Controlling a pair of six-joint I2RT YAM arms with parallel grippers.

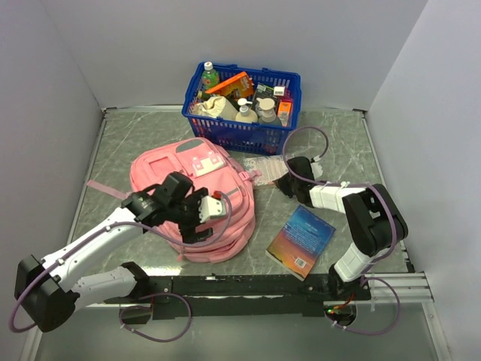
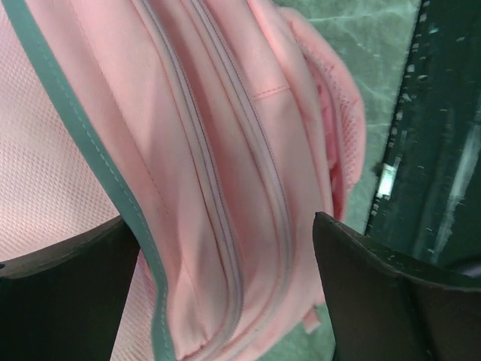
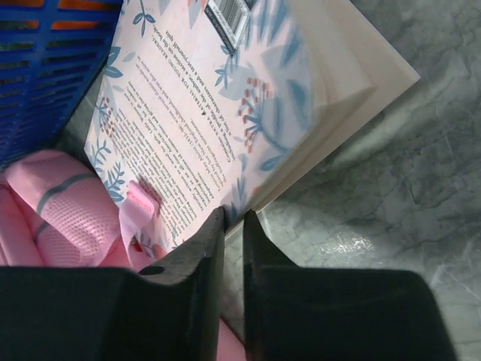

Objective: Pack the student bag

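The pink backpack (image 1: pixel 215 183) lies on the left of the mat, its zipped edge (image 2: pixel 196 150) filling the left wrist view. My left gripper (image 1: pixel 197 235) is open over its front part, fingers wide apart around the fabric. My right gripper has its fingers close together at the edge of a white floral book (image 3: pixel 173 120), which lies beside the basket; whether the book is between them is unclear. A blue-orange book (image 1: pixel 299 241) lies flat at the front right.
A blue basket (image 1: pixel 240 134) packed with bottles, boxes and containers stands at the back. Bare marble surface (image 1: pixel 346 135) shows at the right back and along the far left.
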